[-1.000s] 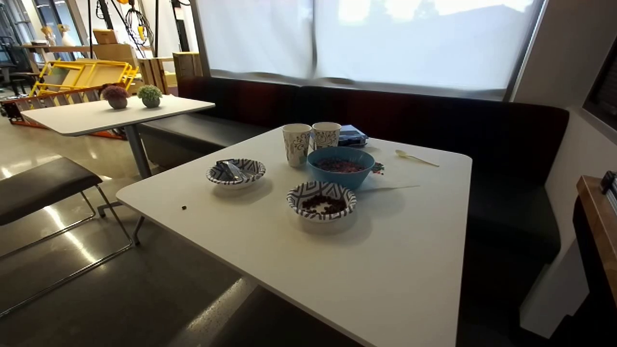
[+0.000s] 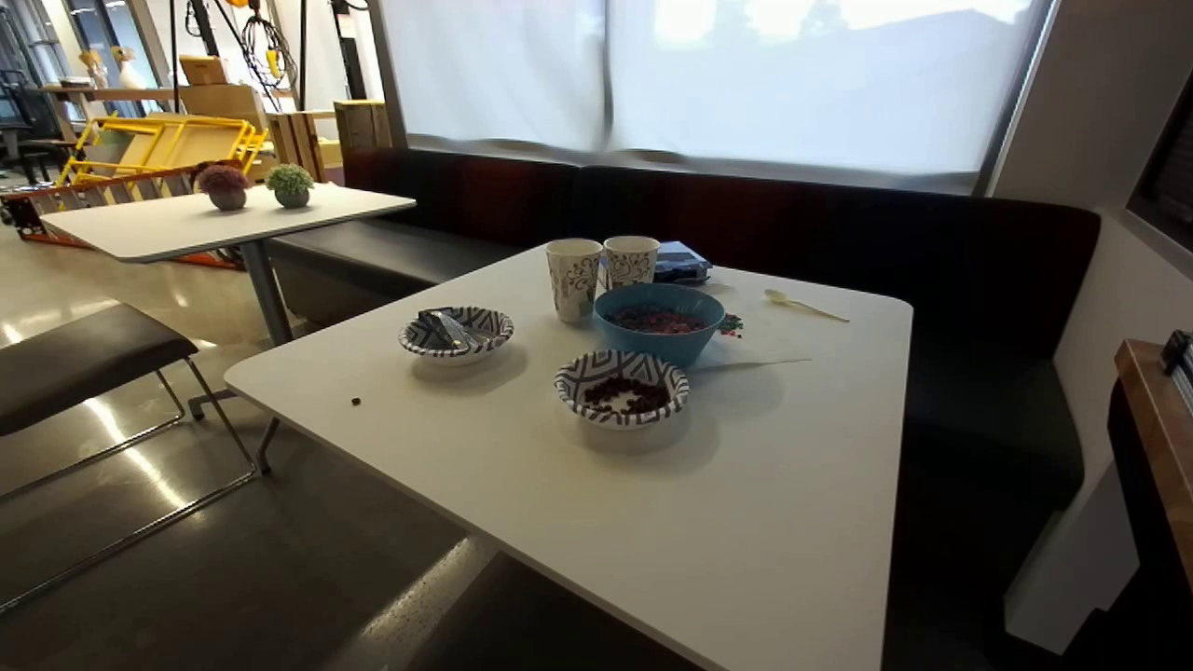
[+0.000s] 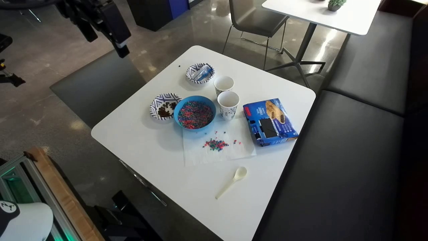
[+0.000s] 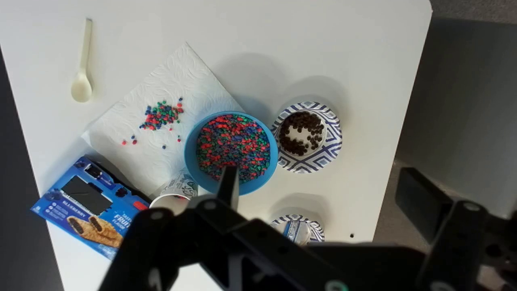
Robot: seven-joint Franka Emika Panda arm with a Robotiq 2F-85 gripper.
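High over the table's left side in exterior view 2, my gripper (image 3: pixel 107 45) hangs clear of everything. In the wrist view the gripper is open, its two dark fingers wide apart with bowls, table and floor seen between and beyond them. A blue bowl (image 4: pixel 201 131) full of red, green and blue bits stands mid-table. Against it is a patterned paper bowl (image 4: pixel 334 140) holding dark brown pieces. Another patterned bowl (image 3: pixel 200 81) contains a blue-and-clear wrapper (image 3: pixel 203 72); my gripper partly hides it in the wrist view.
Two paper cups (image 3: pixel 227 105) stand beside a blue snack box (image 3: pixel 277 138). Loose coloured bits (image 3: pixel 216 144) lie on a paper towel (image 3: pixel 196 156). A cream spoon (image 3: pixel 232 182) rests on the table (image 3: pixel 156 156). One dark crumb (image 2: pixel 355 402) lies near an edge. The table's front in exterior view 1 is bare.
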